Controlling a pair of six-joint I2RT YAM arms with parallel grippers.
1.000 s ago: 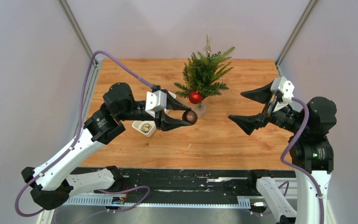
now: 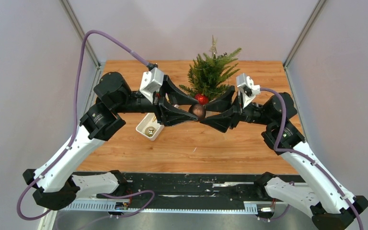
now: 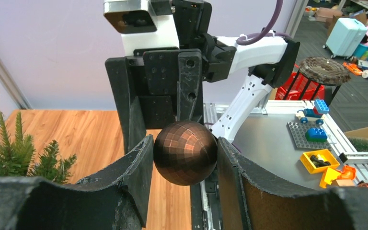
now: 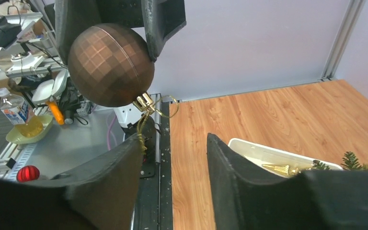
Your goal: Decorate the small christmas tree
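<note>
A shiny brown bauble [image 3: 185, 153] sits between the fingertips of my left gripper [image 2: 195, 110], which is shut on it. In the right wrist view, the bauble [image 4: 111, 64] shows a gold cap [image 4: 143, 102] and a loop of gold cord hanging beneath. My right gripper is open, its fingers apart, with the cord close by its left fingertip [image 4: 136, 143]. From above, both grippers meet nose to nose at the bauble. Behind them stands the small green tree [image 2: 210, 74], carrying a red bauble [image 2: 201, 98] low down and a gold star [image 2: 213, 47] on top.
Left of centre, partly beneath my left arm, lies a white tray [image 2: 147, 135] holding a gold bauble [image 2: 150, 131] and other gold ornaments. The front and right of the wooden table [image 2: 230, 153] are clear.
My right arm has come left from the table's right side up to the bauble, and its fingers have narrowed. Over the last second, the left gripper has risen slightly away from the front with the bauble.
</note>
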